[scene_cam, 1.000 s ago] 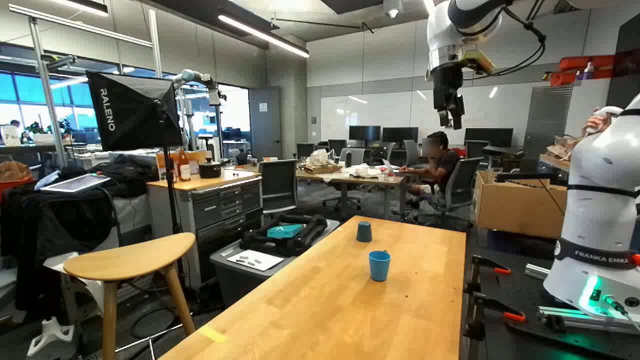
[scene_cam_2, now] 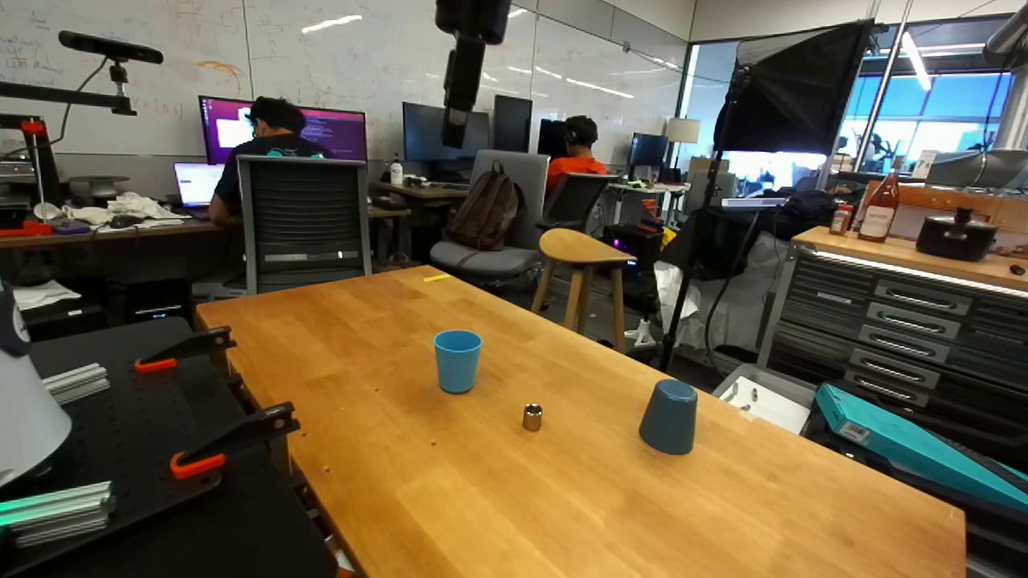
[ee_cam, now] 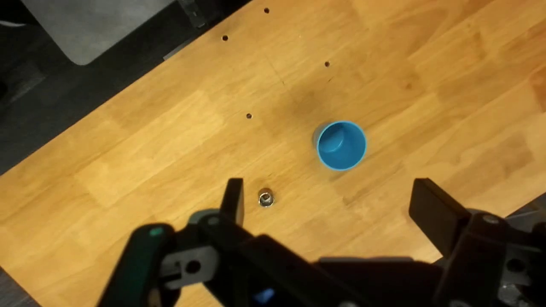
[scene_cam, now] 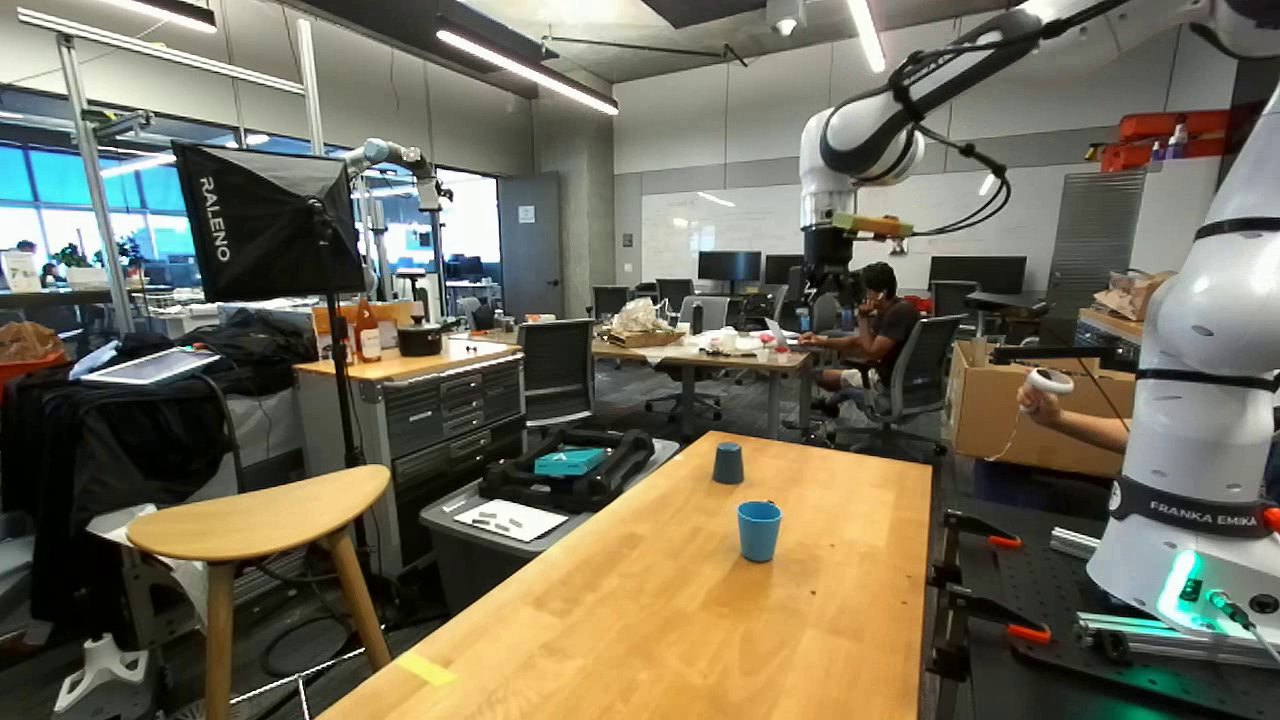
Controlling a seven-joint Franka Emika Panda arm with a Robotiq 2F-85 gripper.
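Observation:
A light blue cup (scene_cam_2: 458, 363) stands upright on the wooden table; from above, in the wrist view, the cup (ee_cam: 341, 146) looks empty. Nearby sits a small shiny metal socket (scene_cam_2: 532, 417), which the wrist view also shows as a little ring (ee_cam: 266, 198) close to the left finger in the picture. A dark blue cup (scene_cam_2: 669, 417) rests upside down toward one end of the table. High above the tabletop hangs my gripper (scene_cam: 833, 288), its fingers wide apart in the wrist view and nothing between them. In exterior view 1 the socket cannot be made out.
Bare wood surrounds the cups on the table (scene_cam: 672, 612). Black clamps with orange handles (scene_cam_2: 197, 466) grip the table's edge on the robot's side. A grey bin (scene_cam: 462, 576) stands beside the opposite edge.
In exterior view 1 the arm has moved left and lower, carrying the gripper over toward the table. Both cups stay where they were. The hand with the white controller has dropped lower.

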